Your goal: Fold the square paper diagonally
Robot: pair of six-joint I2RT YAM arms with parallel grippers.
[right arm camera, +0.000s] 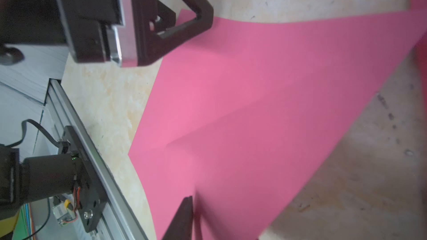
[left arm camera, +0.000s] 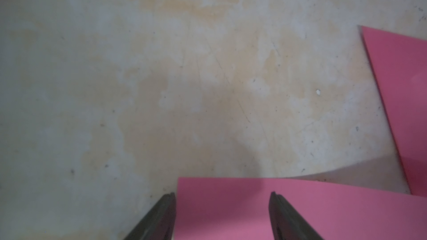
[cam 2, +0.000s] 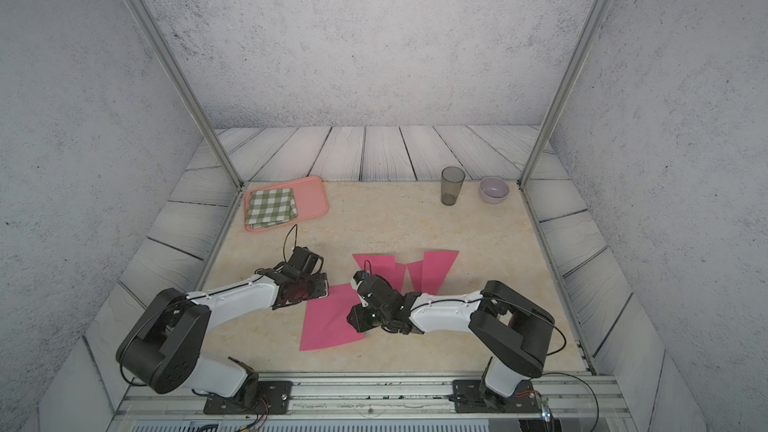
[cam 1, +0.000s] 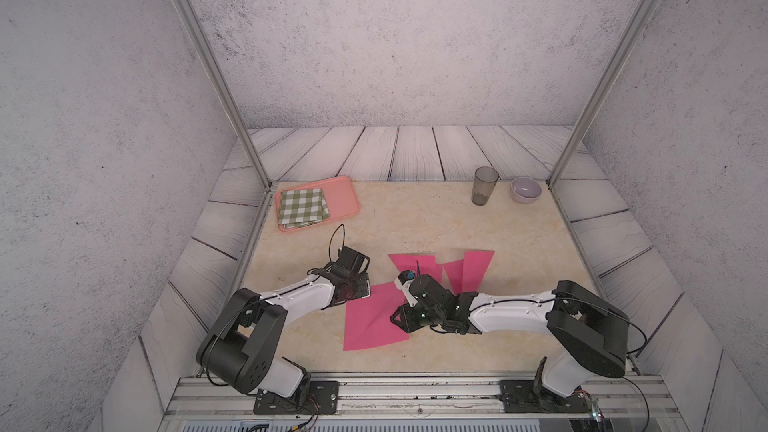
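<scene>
The pink square paper (cam 1: 373,326) lies on the table beneath both arms, with its right part hidden under the right arm. In the left wrist view, my left gripper stands open across a corner of the paper (left arm camera: 231,193), with nothing gripped. My right gripper (cam 2: 357,309) is low over the paper's right part. In the right wrist view the paper (right arm camera: 249,120) bulges up, showing a soft diagonal ridge. One right fingertip (right arm camera: 183,215) touches or nearly touches a raised bit of it; the other finger is hidden, so the grip is unclear.
Folded pink paper pieces (cam 1: 477,265) lie just behind the right arm. A pink tray (cam 1: 344,198) with a checkered cloth (cam 1: 302,206) sits at the back left. A glass (cam 1: 483,186) and a bowl (cam 1: 525,189) stand at the back right. The middle back is clear.
</scene>
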